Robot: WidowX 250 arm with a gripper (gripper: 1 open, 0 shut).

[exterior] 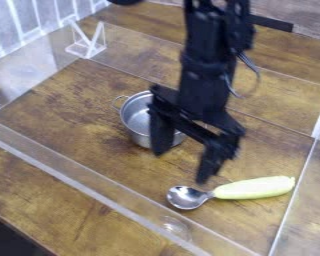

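Observation:
The black gripper (190, 140) hangs blurred over the middle of the table, open, in front of and partly over the steel pot (141, 117), which it largely hides. Below it a spoon lies on the wood, with a steel bowl (187, 198) and a thick pale yellow-green handle (256, 188) pointing right.
Clear plastic walls (83, 175) border the wooden work area (69, 110) at front, back and sides. Bare table lies to the left of the pot and at the back right. A small clear plastic bracket stands at the top left.

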